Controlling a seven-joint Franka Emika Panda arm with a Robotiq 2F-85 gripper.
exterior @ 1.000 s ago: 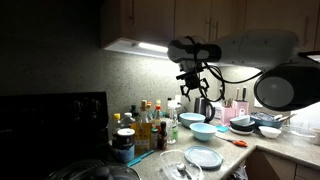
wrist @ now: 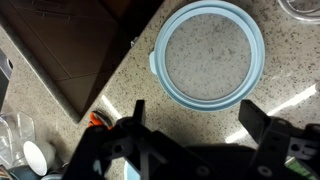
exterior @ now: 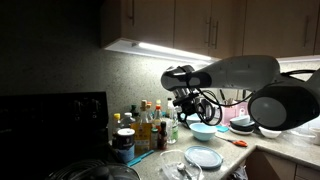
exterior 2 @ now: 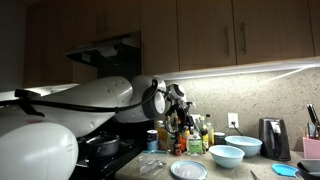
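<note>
A round lid with a pale blue rim and a see-through middle (wrist: 209,56) lies flat on the speckled counter, filling the upper middle of the wrist view. Exterior view 1 shows this lid (exterior: 203,158) near the counter's front, and exterior view 2 has the lid (exterior 2: 188,170) at the bottom. My gripper is open and empty, its dark fingers (wrist: 131,130) spread wide below the lid in the wrist view. From outside, the gripper (exterior: 184,104) hangs well above the counter, close to the bottles.
Several bottles (exterior: 143,134) crowd the back of the counter. Behind the lid stands a light blue bowl (exterior: 203,131); a clear container (exterior: 180,165) sits to its left. The stove (exterior 2: 97,147), a dark kettle (exterior 2: 273,138) and overhead cabinets (exterior 2: 205,45) border the space.
My gripper has come down and slightly left in exterior view 1, from near the cabinet's underside toward the bottle tops. The lid, bowls and bottles have stayed put.
</note>
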